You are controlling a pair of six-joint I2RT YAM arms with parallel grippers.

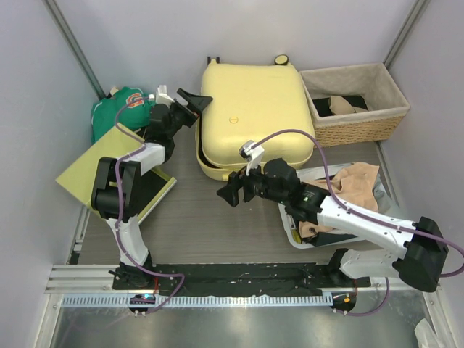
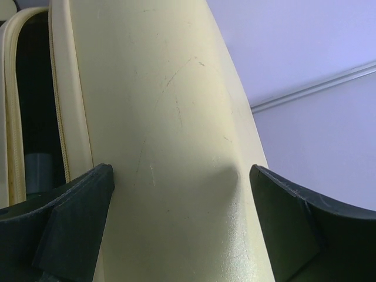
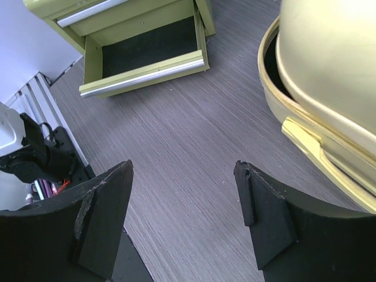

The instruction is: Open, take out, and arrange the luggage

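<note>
The pale yellow suitcase (image 1: 254, 109) lies flat at the back middle, its lid slightly raised from the base along the left side. A dark gap (image 2: 38, 100) shows between lid and base in the left wrist view. My left gripper (image 1: 202, 105) is at the lid's back left corner, its fingers (image 2: 76, 223) wide apart with the lid's side (image 2: 170, 147) visible between them. Whether they touch it, I cannot tell. Beside the suitcase's front left edge, my right gripper (image 1: 228, 192) hangs open and empty over the floor, the yellow front handle (image 3: 302, 138) to its right.
A wicker basket (image 1: 362, 133) holding a dark and beige item stands at the back right. A white bin (image 1: 288, 230) with beige cloth is at the front right. At left are a yellow-green cabinet (image 1: 87, 170) and a green bag (image 1: 109, 119). Middle floor is clear.
</note>
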